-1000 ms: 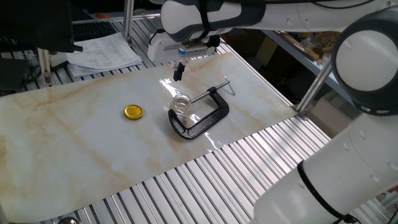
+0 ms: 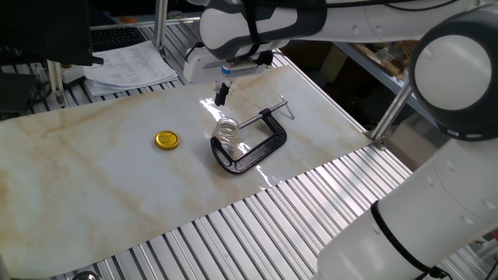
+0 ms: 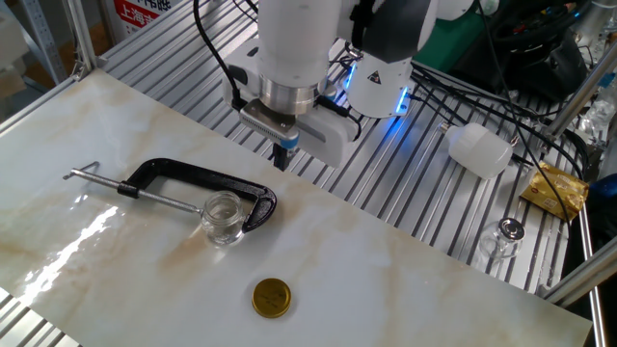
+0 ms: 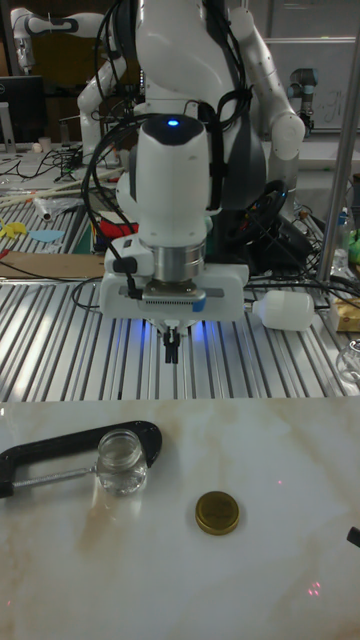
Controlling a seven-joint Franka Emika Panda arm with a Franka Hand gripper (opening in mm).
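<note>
A clear glass jar (image 3: 224, 218), with no lid on it, stands upright on the marbled sheet, between the screw end and the frame of a black C-clamp (image 2: 250, 155). The gold lid (image 2: 166, 140) lies flat on the sheet, apart from the jar. My gripper (image 4: 171, 348) points down in the air, its dark fingers close together and nothing visible between them. It touches neither the jar nor the lid. In exterior view 2 the gripper (image 3: 281, 157) appears above the sheet's edge, beyond the clamp.
Bare marbled sheet (image 2: 85, 183) surrounds the lid. Off the sheet, on the slatted table, are a white bottle (image 3: 479, 150), a small glass jar with a metal cap (image 3: 505, 237) and a gold packet (image 3: 555, 191). Papers (image 2: 131, 70) lie at the back in exterior view 1.
In exterior view 1 my gripper has shifted slightly left and a little lower in the picture. The jar, clamp and lid have stayed where they were.
</note>
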